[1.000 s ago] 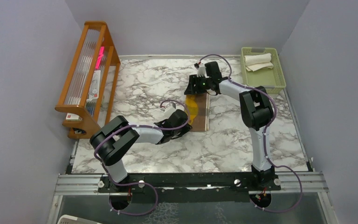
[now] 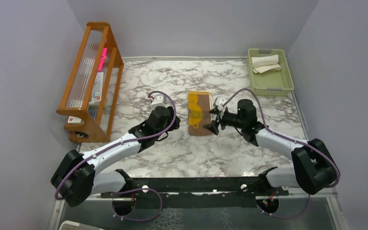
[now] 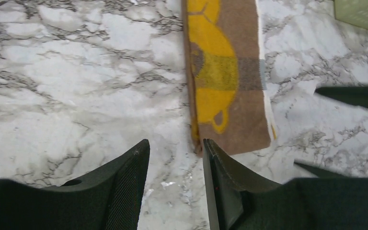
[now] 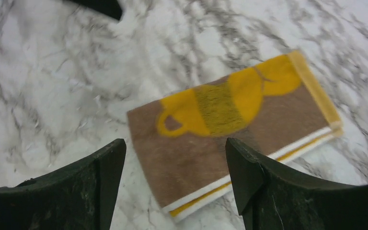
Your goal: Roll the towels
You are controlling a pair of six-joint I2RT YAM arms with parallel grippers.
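A brown towel (image 2: 200, 125) with a yellow pattern lies folded into a flat, upright rectangle in the middle of the table. In the left wrist view the towel (image 3: 247, 110) shows a folded left side and a white-edged right side. My left gripper is open, off the towel's left side, with nothing gripped. My right gripper stands open above the towel (image 4: 182, 153) near its right side, touching nothing that I can make out. A rolled white towel (image 2: 265, 61) rests in the green basket (image 2: 274, 91).
A wooden rack (image 2: 92, 115) with clear panels stands at the left edge of the table. The basket fills the back right corner. Bare marble table (image 2: 191, 160) lies in front of the towel and behind it.
My right gripper has come from the towel's far end to its right side. The left gripper has drawn back leftward, off the towel. The towel shifted slightly left and lies flat.
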